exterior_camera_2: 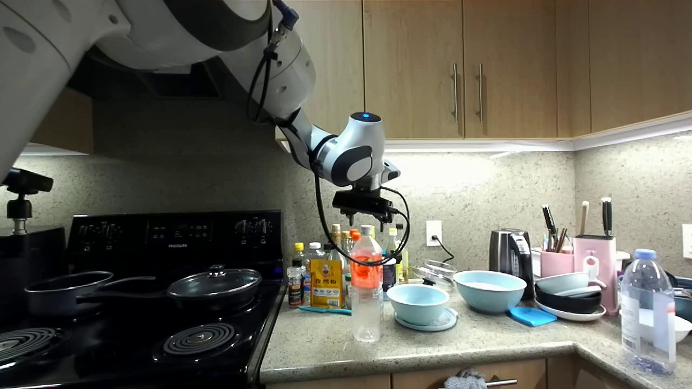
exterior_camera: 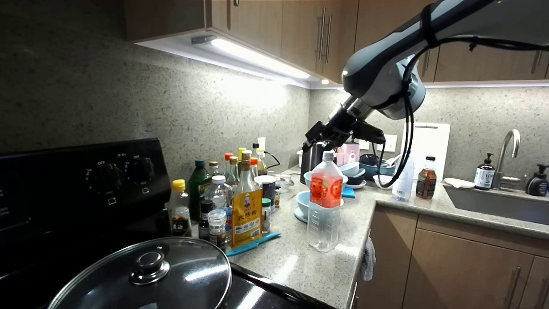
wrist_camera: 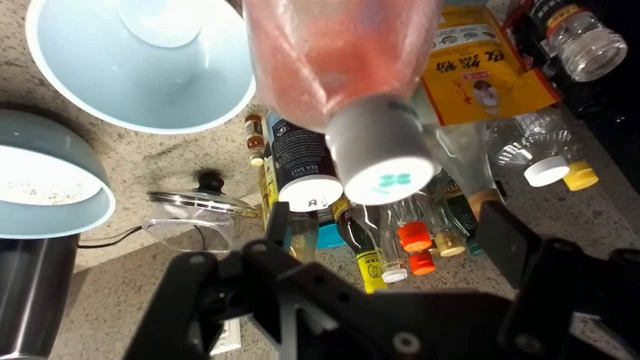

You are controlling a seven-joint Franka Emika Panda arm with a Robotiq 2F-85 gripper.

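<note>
A clear bottle (exterior_camera: 324, 226) with a red tomato-print label and a grey cap stands upright on the counter. The exterior view from the front shows the same bottle (exterior_camera_2: 367, 304) near the counter's edge. My gripper is open, its two black fingers (wrist_camera: 510, 243) wide apart with nothing held between them. In the wrist view the bottle's grey cap (wrist_camera: 381, 147) appears large and close, above the gap between the fingers. Seen from outside, my gripper (exterior_camera_2: 366, 219) hangs around and above the bottle's height, apart from the bottle as far as can be told.
Several seasoning bottles and a yellow packet (exterior_camera_2: 326, 284) crowd the counter near the stove. Light-blue bowls (exterior_camera_2: 418, 303) sit to the right of the tomato-label bottle, with a kettle (exterior_camera_2: 511, 259) behind. Another clear bottle (exterior_camera_2: 647, 317) stands far right. Bare counter (exterior_camera: 288, 268) lies towards the stove.
</note>
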